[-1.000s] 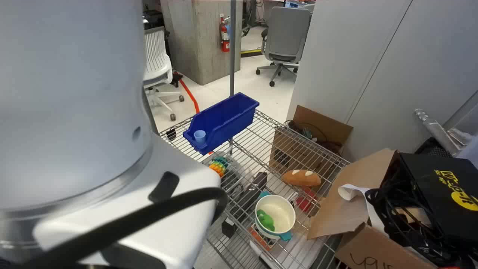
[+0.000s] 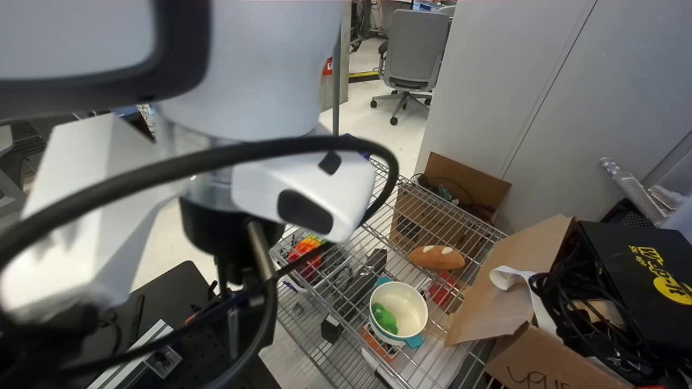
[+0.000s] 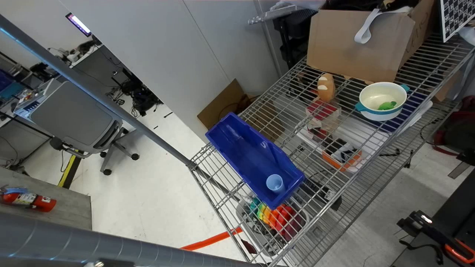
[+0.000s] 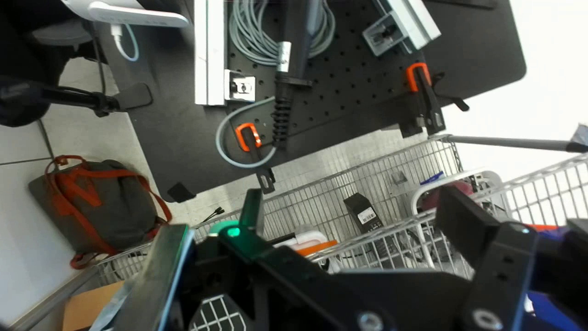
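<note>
In the wrist view my gripper stands open, with nothing between its wide-set fingers. It hangs above the edge of the dark table and the wire rack. On the rack sits a white pot (image 3: 383,100) with teal handles and a green item (image 3: 387,106) inside it. A brown bread loaf (image 2: 436,256) lies near the pot. The blue bin (image 3: 254,155) rests at the rack's far end and holds a light blue cup (image 3: 275,183). My arm hides most of the bin in exterior view 1.
A cardboard box (image 3: 356,44) full of cables occupies one end of the wire rack (image 3: 213,187). A dark pegboard table (image 4: 342,105) carries clamps and coiled cable. Open wire surface lies between loaf and blue bin. A grey post rises at the rack's corner.
In exterior view 1 the arm has swung from the left foreground toward the rack, and its lower part now shows. It now covers the blue bin and cup. Pot and loaf stay put.
</note>
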